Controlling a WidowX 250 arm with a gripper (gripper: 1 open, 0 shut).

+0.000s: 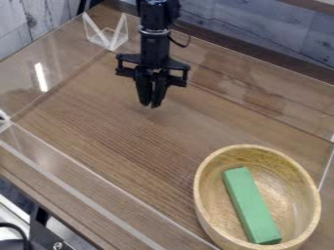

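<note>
My black arm hangs from the top middle over the wooden table, with its gripper (152,96) low at the upper middle of the camera view. The fingertips are small and dark, and they are close together. A cream bowl (209,200) stands at the lower right, with a green block (249,203) lying inside it, well away from the gripper.
Clear plastic pieces lie at the upper left (107,31) and at the left edge. Dark cables are at the bottom left corner. The middle and left of the table (117,156) are otherwise clear.
</note>
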